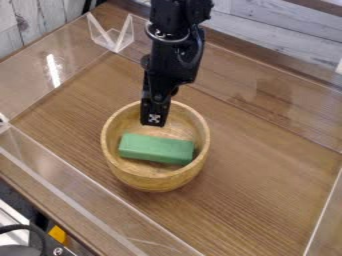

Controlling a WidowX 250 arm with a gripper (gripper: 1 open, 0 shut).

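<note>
A light wooden bowl (155, 176) sits near the middle of the wooden table, with a green rectangular block (156, 149) lying inside it, toward the front. The black gripper (155, 116) hangs over the back part of the bowl, above and behind the block and apart from it. It is open, and nothing shows held in it.
The table (267, 180) is clear to the right and left of the bowl. A clear V-shaped plastic piece (110, 30) stands at the back left. A white planked surface borders the back, and cables lie at the front left corner.
</note>
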